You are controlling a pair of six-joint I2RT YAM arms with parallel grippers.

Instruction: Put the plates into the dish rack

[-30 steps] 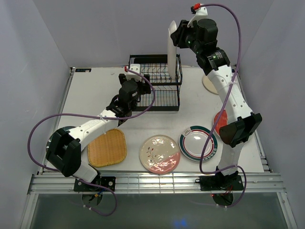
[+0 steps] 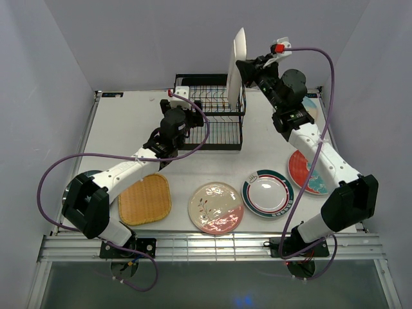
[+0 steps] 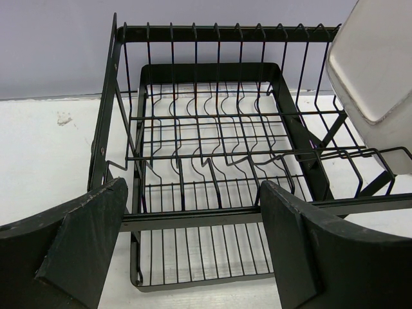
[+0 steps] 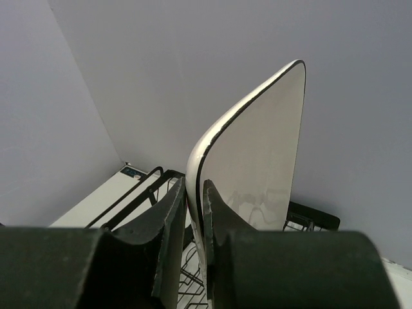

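The black wire dish rack (image 2: 206, 145) stands at the back middle. My right gripper (image 2: 239, 67) is shut on the edge of a white plate, held upright at the rack's right end; in the left wrist view the plate (image 3: 380, 77) is at the upper right, over the rack's wires. Whether it rests on the rack is unclear. My left gripper is open at the rack's left front, no plate between its fingers. Along the front lie a pink-and-cream plate (image 2: 215, 207), a teal-rimmed plate (image 2: 267, 193) and, further right, a red patterned plate (image 2: 302, 170).
An orange woven rectangular item (image 2: 145, 199) lies at front left, with a dark round item partly hidden by the left arm. A further plate lies at back right behind the right arm. Walls bound the back and sides. The table left of the rack is clear.
The right arm has swung down and rightward in the top view, and the upright plate at the rack has shifted slightly right. The left arm has not moved.
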